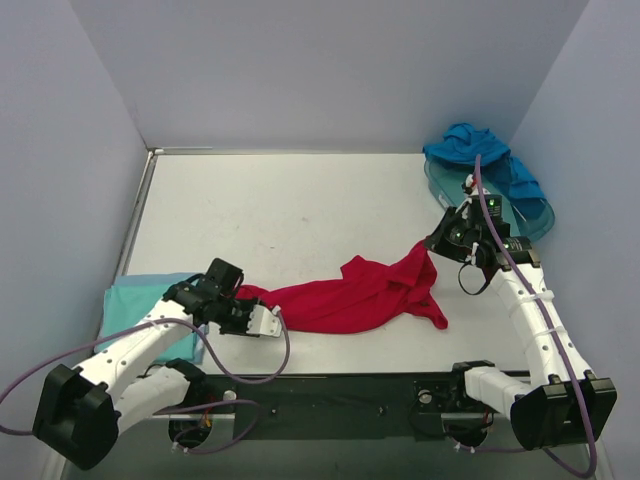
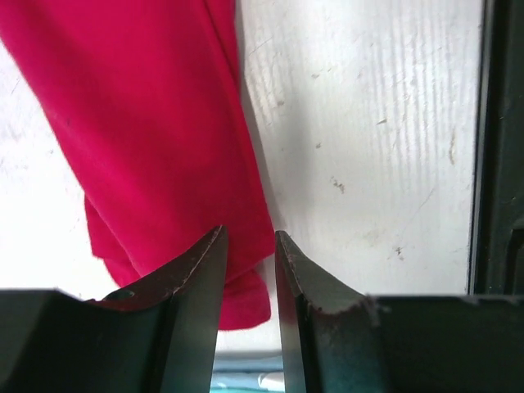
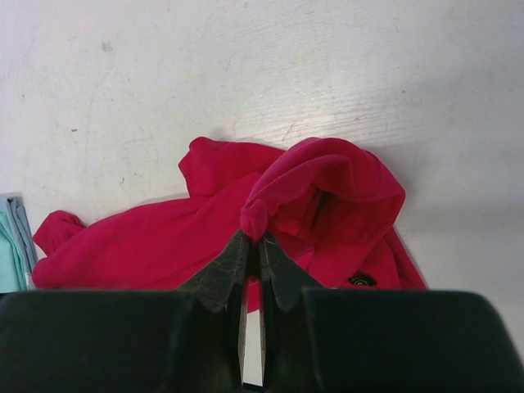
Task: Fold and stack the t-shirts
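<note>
A red t-shirt lies crumpled in a long strip across the front middle of the table. My right gripper is shut on a pinch of its cloth, and that right end is lifted a little, with a loose fold beside the fingers. Over the shirt's left end, my left gripper is open, its fingertips apart near the shirt's edge. Whether those tips touch cloth I cannot tell. In the top view the left arm hides part of this end.
Folded teal cloth lies at the table's left, partly under the left arm. A clear bin with blue cloth stands at the back right. The white table is bare behind the shirt.
</note>
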